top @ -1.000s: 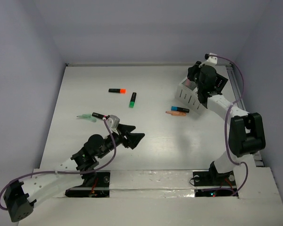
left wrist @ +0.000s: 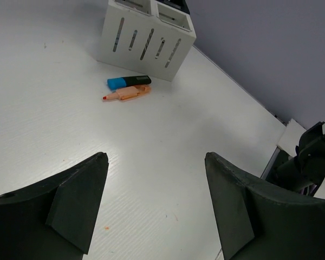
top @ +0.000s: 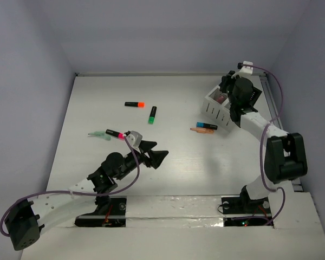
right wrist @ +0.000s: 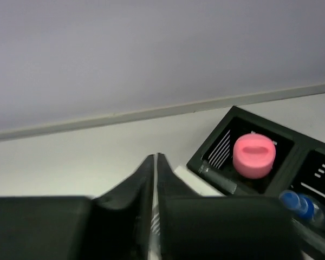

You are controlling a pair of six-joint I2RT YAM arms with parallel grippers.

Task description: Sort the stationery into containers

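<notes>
The white divided container [top: 219,116] stands at the back right, with a dark container [top: 256,96] next to it. Over them is my right gripper, fingertips nearly together with a thin gap and nothing visible between them; blur hides its exact state. A pink round-topped item [right wrist: 254,156] sits in one dark compartment, beside a blue-ended one [right wrist: 299,203]. In front of the white container lie a blue-black marker [left wrist: 129,82] and an orange utility item [left wrist: 127,93]. My left gripper hangs over bare table, open and empty.
Spread over the left side are an orange-black marker [top: 134,104], a green-black marker [top: 152,115], a pink-black marker [top: 115,134] and a pale green item [top: 100,135]. The centre of the table is free. Walls close in the back and right.
My right arm swung slightly right, its gripper still above the containers. The left gripper shifted a little to the right. The items on the table have not moved.
</notes>
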